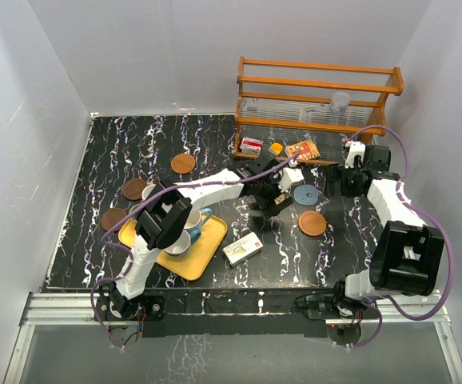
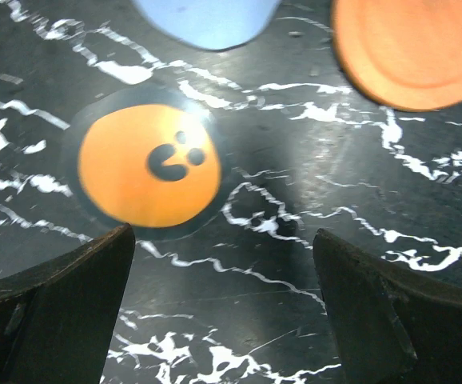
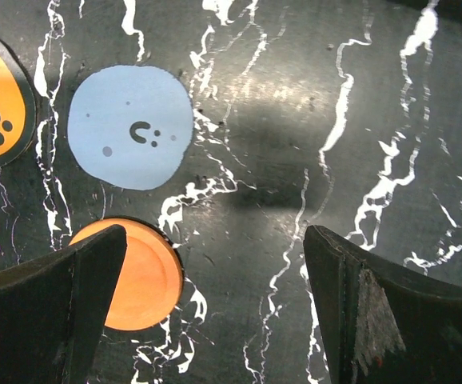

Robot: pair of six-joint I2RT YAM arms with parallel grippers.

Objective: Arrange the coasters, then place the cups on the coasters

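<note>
My left gripper [image 1: 274, 206] hovers over the table left of the blue coaster [image 1: 305, 194] and orange coaster [image 1: 312, 223]. In the left wrist view its fingers [image 2: 59, 312] are apart with nothing between them, and an orange face coaster [image 2: 153, 166] lies just beyond. The right gripper [image 1: 342, 181] is right of the blue coaster; its fingers [image 3: 59, 308] stand apart, empty. A light-blue mug [image 1: 198, 221] and a white cup [image 1: 178, 242] are in the yellow tray [image 1: 207, 254]. The left arm hides part of the tray and other cups.
Brown coasters [image 1: 183, 163] lie on the left half of the table. A white box [image 1: 243, 249] sits right of the tray. The wooden rack [image 1: 319, 123] with small packets stands at the back right. Bare table lies in front of the orange coaster.
</note>
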